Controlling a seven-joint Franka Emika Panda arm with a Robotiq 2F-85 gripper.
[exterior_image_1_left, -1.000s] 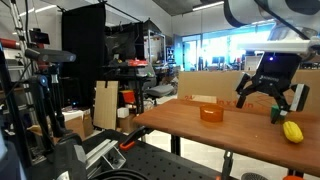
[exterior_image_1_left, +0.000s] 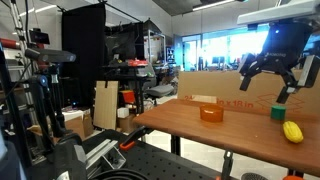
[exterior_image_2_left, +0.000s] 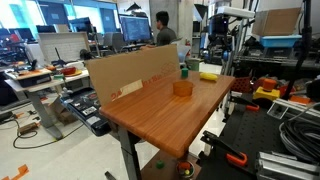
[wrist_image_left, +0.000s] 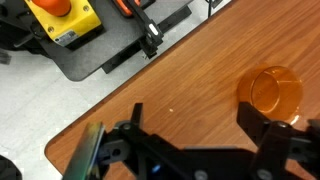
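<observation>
My gripper (exterior_image_1_left: 264, 91) hangs above the right part of the wooden table, its fingers spread wide and nothing between them. An orange bowl (exterior_image_1_left: 211, 113) sits on the tabletop to the left of it in exterior view 1. Seen from the wrist, the same bowl (wrist_image_left: 280, 90) is at the right edge, partly hidden by a dark finger. Near the table's right end stands a green cup (exterior_image_1_left: 278, 112), with a yellow elongated object (exterior_image_1_left: 292, 132) lying in front of it. Both also show at the far end in exterior view 2, the cup (exterior_image_2_left: 184, 73) to the left of the yellow object (exterior_image_2_left: 208, 76).
A cardboard panel (exterior_image_2_left: 135, 80) borders one long side of the wooden table (exterior_image_2_left: 170, 118). Much of the surface near the bowl is bare. In the wrist view, a black base plate (wrist_image_left: 85, 60) with a yellow device lies beyond the table edge.
Over the last second my gripper has risen from near the tabletop, its fingers still apart. The bowl, cup and yellow object show no visible movement.
</observation>
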